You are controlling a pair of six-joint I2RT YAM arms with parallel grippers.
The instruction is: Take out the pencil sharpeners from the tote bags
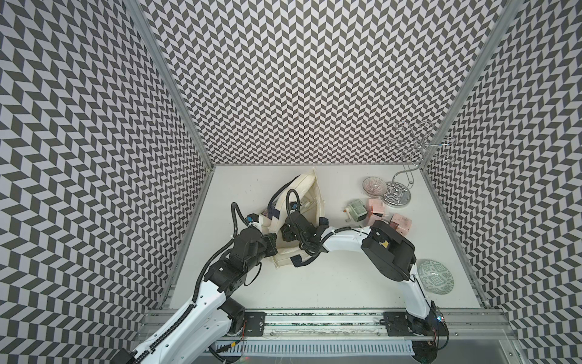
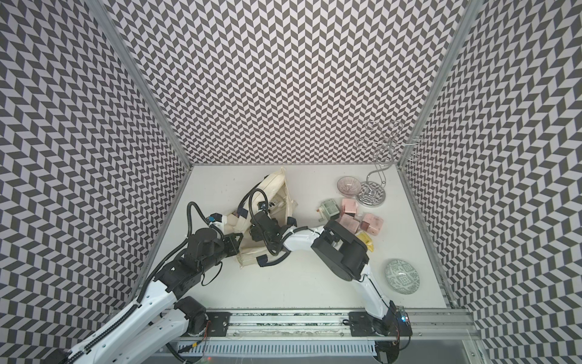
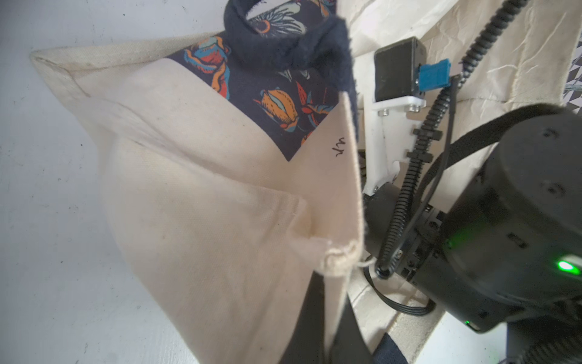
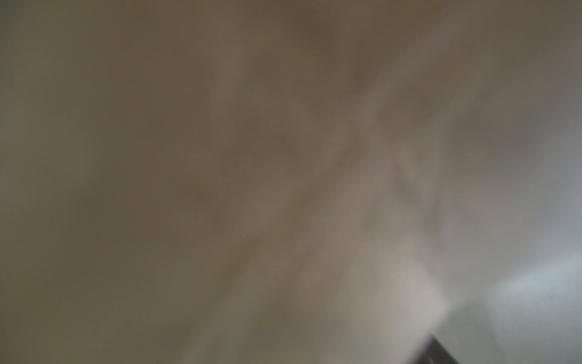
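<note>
A cream tote bag (image 1: pixel 310 193) lies left of the table's middle, its mouth open. In the left wrist view, my left gripper is shut on the tote bag's edge, with thin cloth between its dark fingers. My right gripper reaches down into the bag, so its fingers are hidden from above. Blurred cream cloth (image 4: pixel 242 151) fills the right wrist view; only a dark fingertip (image 4: pixel 434 353) shows at the bottom. Outside the bag, to the right, sit a green boxy sharpener (image 2: pixel 329 209) and several pink ones (image 2: pixel 371 224). No sharpener is visible inside the bag.
A pinkish glass bowl (image 1: pixel 374 186) and a metal wire stand (image 1: pixel 397 193) are at the back right. A yellow object (image 2: pixel 366 240) lies beside the pink sharpeners, and a patterned green dish (image 2: pixel 402 276) sits front right. The front middle of the table is bare.
</note>
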